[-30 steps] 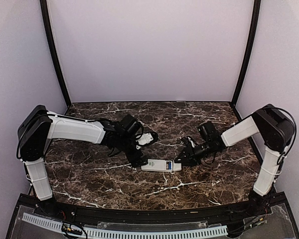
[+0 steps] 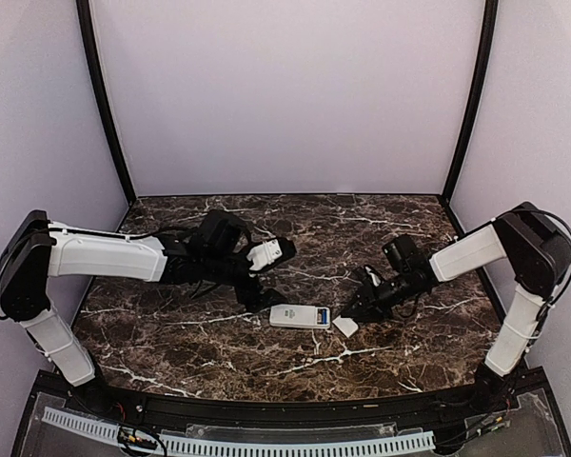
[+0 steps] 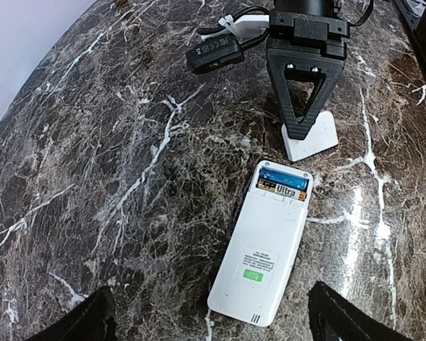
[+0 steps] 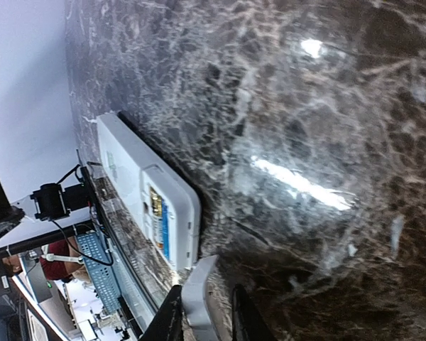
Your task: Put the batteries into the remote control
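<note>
In the left wrist view the white remote [image 3: 259, 249] lies back side up, its compartment uncovered. Inside lie a blue battery [image 3: 284, 178] and a dark and copper one marked Ultra [image 3: 280, 190], side by side. My left gripper stands open, its fingers wide to either side of the remote's near end, with nothing between them. Beyond the compartment end is the small white battery cover [image 3: 318, 142], apart from the remote and turned at an angle to it. My right gripper has its fingertips around the cover; whether they grip it cannot be told.
The dark marble tabletop [image 2: 209, 357] is otherwise bare, with free room in front of and behind the remote. A black bar [image 2: 285, 411] runs along the front edge.
The cover has come away from the remote's end, shifting right and turning askew with my right gripper. My left gripper has drawn back left, off the remote. The remote stays put.
</note>
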